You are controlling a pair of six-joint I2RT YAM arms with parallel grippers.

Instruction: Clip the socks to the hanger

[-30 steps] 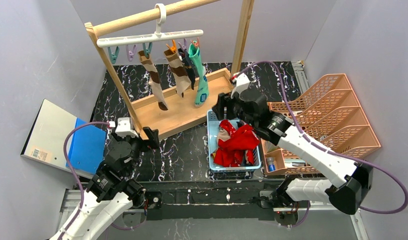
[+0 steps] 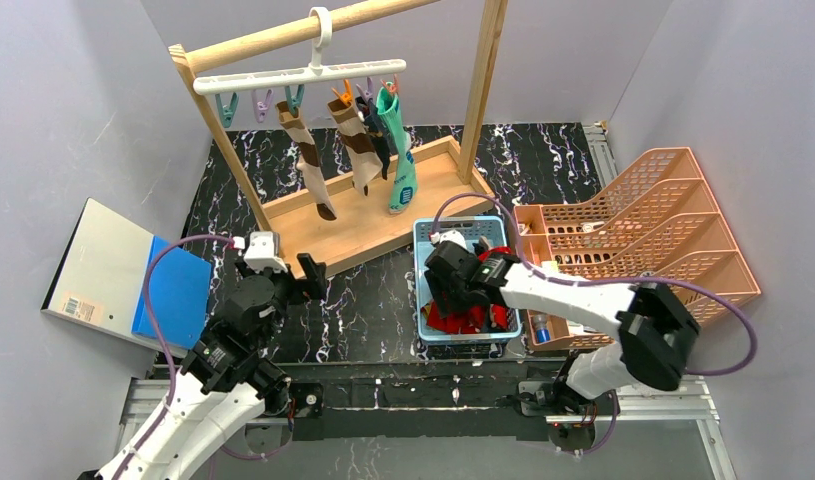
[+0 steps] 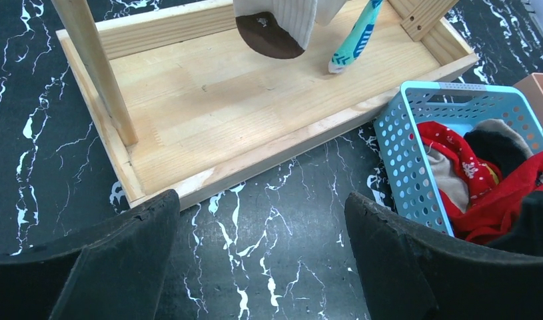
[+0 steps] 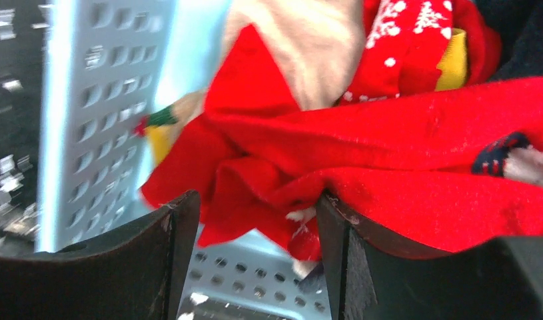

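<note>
Socks hang from coloured clips on the white hanger (image 2: 243, 82): brown-and-cream ones, a dark one and a teal sock (image 2: 401, 170). Left of them are free clips, teal (image 2: 227, 108) and lilac (image 2: 263, 106). The blue basket (image 2: 419, 320) holds red, beige and dark socks (image 4: 388, 133). My right gripper is open, down inside the basket over the red fabric. My left gripper stands open above the black table, in front of the wooden tray, with nothing between its fingers.
The wooden frame and tray (image 3: 255, 167) stand at the back. An orange slotted organiser (image 2: 673, 225) is right of the basket; a white-and-blue board (image 2: 103, 275) leans at the left. Bare table lies between left gripper and basket.
My right gripper has moved down from above the basket's back edge into the basket. The left gripper has shifted slightly to the right.
</note>
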